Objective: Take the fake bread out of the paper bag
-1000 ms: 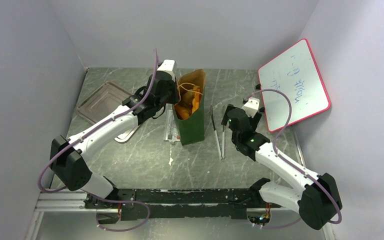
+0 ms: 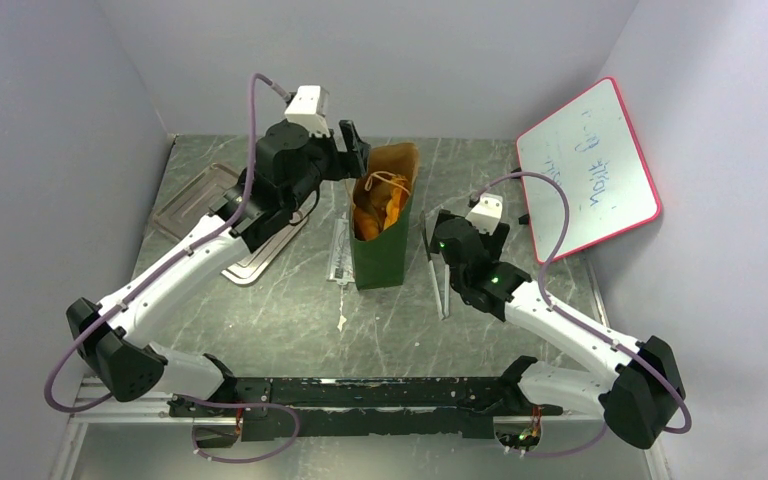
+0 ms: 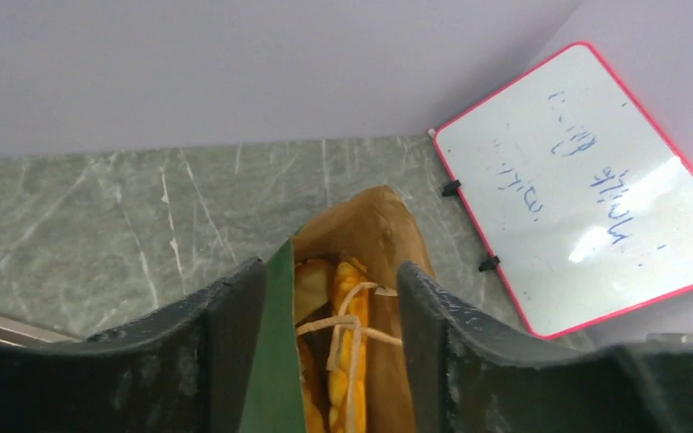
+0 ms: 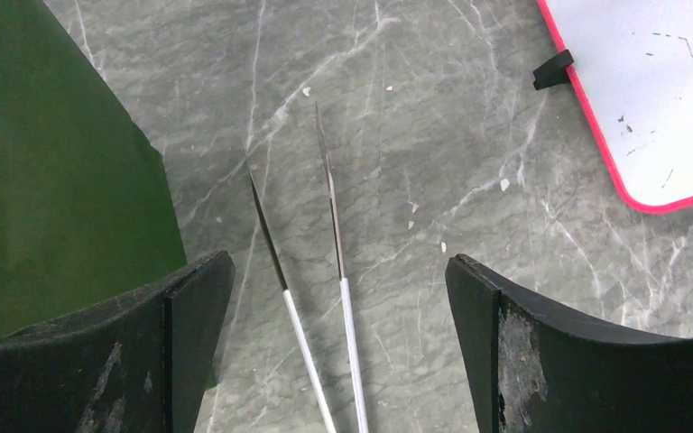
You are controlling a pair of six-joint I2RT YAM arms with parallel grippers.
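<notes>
A green paper bag (image 2: pixel 380 262) stands upright mid-table, its brown inside showing. Orange-yellow fake bread (image 3: pixel 347 361) lies inside, with a pale cord handle across it. My left gripper is raised over the bag's upper left side, its fingers apart with nothing held between them. My right gripper stands open low to the right of the bag, over two long thin tools (image 4: pixel 350 343), holding nothing.
A metal tray (image 2: pixel 195 200) lies at the left, partly behind my left arm. A clear flat item (image 2: pixel 340 250) lies beside the bag. A whiteboard (image 2: pixel 590 175) leans at the right. The back wall borders the table.
My left gripper has risen and moved away from the bag's left rim, turning so its fingers show over the top. The right arm has shifted slightly leftward.
</notes>
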